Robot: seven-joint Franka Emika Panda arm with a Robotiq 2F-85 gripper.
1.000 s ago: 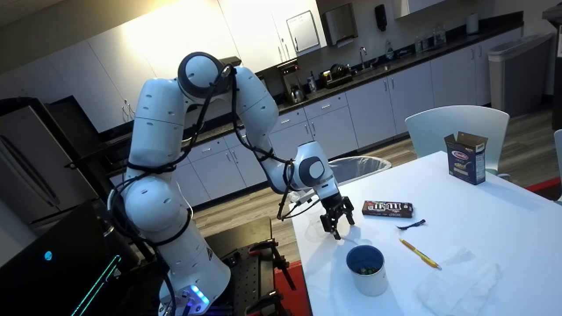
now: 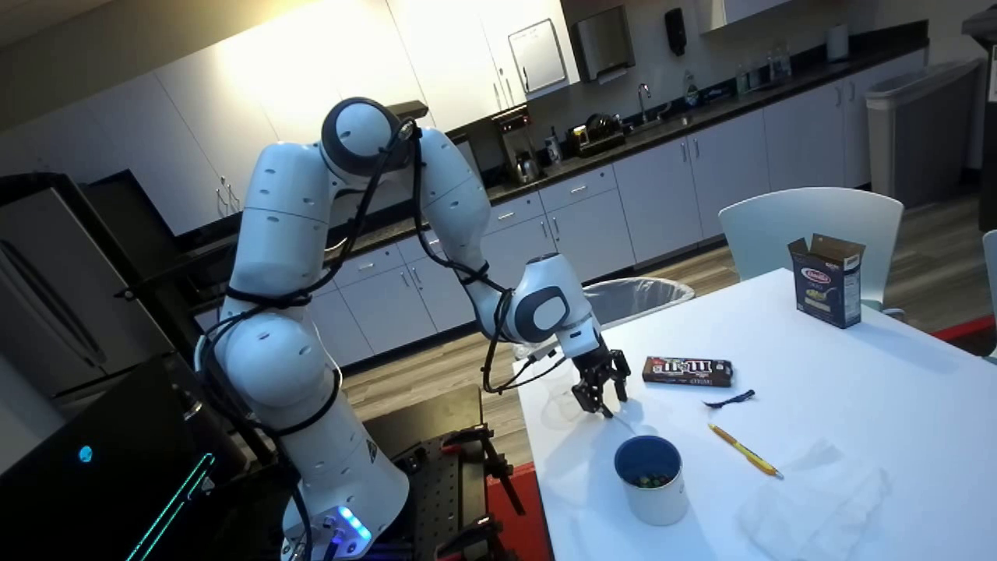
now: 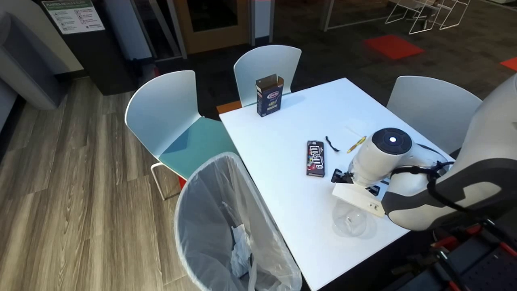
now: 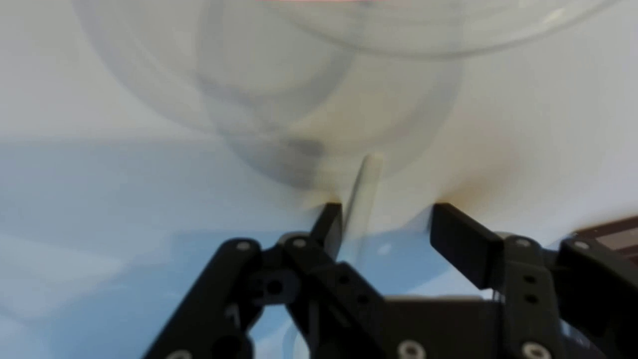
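Note:
My gripper is low over the white table, partly open, with a gap between its black fingers. Within that gap lies a thin whitish stick (image 4: 366, 191) on the tabletop, close to the left finger (image 4: 330, 224); it appears to be free of the right one. The stick's near end is hidden by the gripper. Just beyond it in the wrist view is a clear round container (image 4: 418, 55), standing beside the gripper in exterior view 2 as a transparent cup or bowl (image 3: 349, 220).
A blue-lined mug (image 2: 651, 486) with small contents stands near the gripper. An M&M's box (image 2: 688, 371), a dark utensil (image 2: 731, 399), a yellow pen (image 2: 745, 450), clear plastic film (image 2: 822, 509) and an open Barilla box (image 2: 828, 285) also occupy the table. A lined bin (image 3: 213, 213) adjoins its edge.
The fingers stand closer together than a second ago, and the gripper has shifted very slightly. The objects on the table look unmoved.

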